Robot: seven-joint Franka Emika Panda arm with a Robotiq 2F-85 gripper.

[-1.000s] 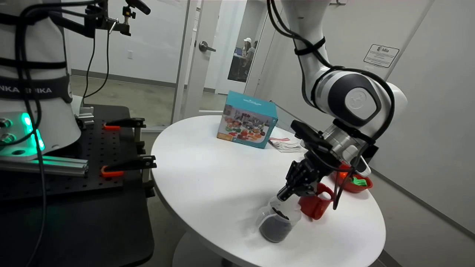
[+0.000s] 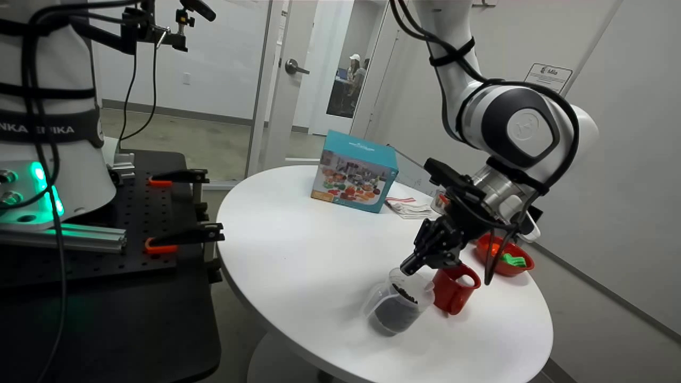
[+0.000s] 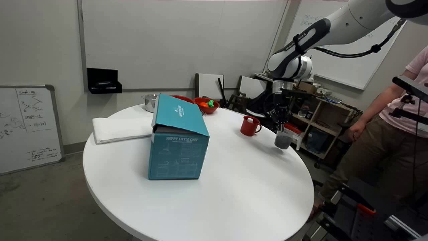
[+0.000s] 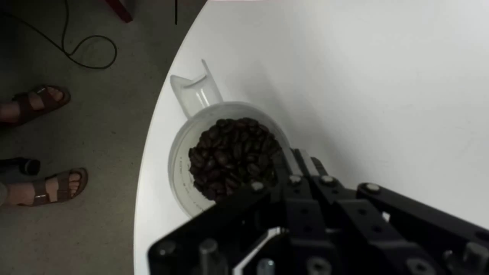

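Note:
A clear measuring cup (image 2: 399, 308) with dark coffee beans (image 4: 231, 156) inside is at the near side of the table. My gripper (image 2: 409, 265) is shut on the cup's rim, its narrow fingers pinching the wall on the side opposite the handle (image 4: 197, 91) in the wrist view. Below the cup there is a shadow, and its base appears slightly clear of the tabletop; the exact gap is hard to judge. It hangs with a slight tilt in exterior view 1. A red mug (image 3: 249, 126) stands close by, with something white inside.
The white round table (image 3: 240, 201) has its edge close to the cup. A teal box (image 2: 355, 171), a folded cloth (image 3: 122, 129) and a red bowl (image 2: 504, 256) with toy food stand farther off. A person (image 3: 401, 116) is beyond the table.
The cup and my gripper have moved up together in exterior view 1, the cup's base rising from lower on the table. The arm has shifted slightly right. The box has not moved.

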